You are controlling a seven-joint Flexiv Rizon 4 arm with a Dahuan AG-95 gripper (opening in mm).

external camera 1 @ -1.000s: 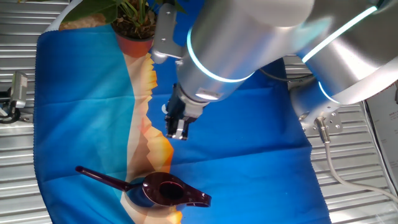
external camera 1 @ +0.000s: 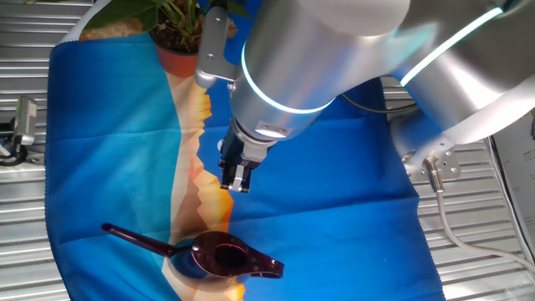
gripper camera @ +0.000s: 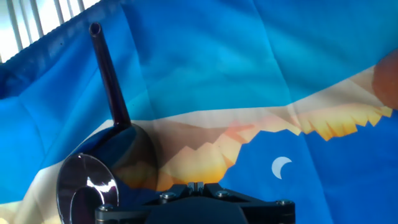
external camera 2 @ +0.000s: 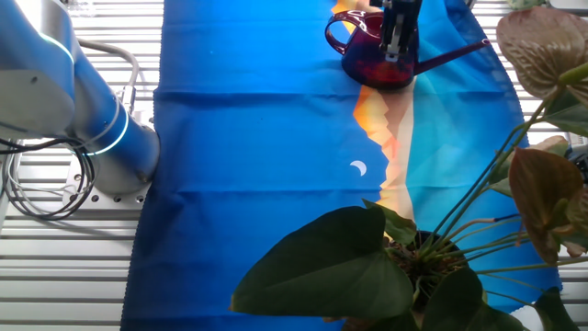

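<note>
A dark purple, glossy watering can point(external camera 1: 221, 255) stands upright on the printed cloth, its long spout pointing left and its loop handle to the right in exterior view 1. My gripper point(external camera 1: 236, 187) hangs above the cloth, apart from the can and on its plant side. In the wrist view the gripper appears shut, the tips together at the bottom centre with nothing visible between them. There the can point(gripper camera: 140, 158) lies to the left, partly cut off by the lower edge. From exterior view 2 the gripper point(external camera 2: 393, 55) overlaps the can point(external camera 2: 363, 60) and hides part of it.
A potted plant point(external camera 1: 180, 58) stands at the cloth's far end; its broad leaves point(external camera 2: 322, 271) spread over the near side in exterior view 2. The blue cloth point(external camera 1: 334, 201) is bare on the arm's side. A slatted metal table point(external camera 1: 21, 209) surrounds it.
The arm has shifted slightly left in exterior view 1, and the gripper sits a little lower in the picture than a second ago. The watering can and plant have not moved.
</note>
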